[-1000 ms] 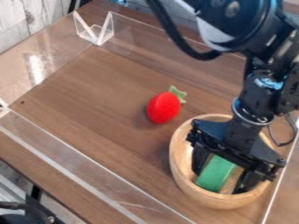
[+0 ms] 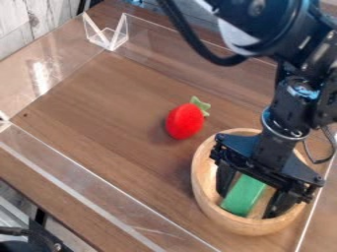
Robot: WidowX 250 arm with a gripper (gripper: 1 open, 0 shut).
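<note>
My black gripper [image 2: 255, 189] reaches down into a light wooden bowl [image 2: 224, 219] at the right, its fingers on either side of a green block [image 2: 242, 197] lying inside. I cannot tell whether the fingers touch the block. A red toy strawberry [image 2: 184, 122] with a green top lies on the wooden table, to the upper left of the bowl.
The table [image 2: 105, 118] is mostly clear on the left. Clear acrylic pieces [image 2: 105, 31] stand at the far left corner, and transparent strips run along the near left edge.
My gripper has shifted very slightly within the bowl; the bowl, block and strawberry look nearly unchanged.
</note>
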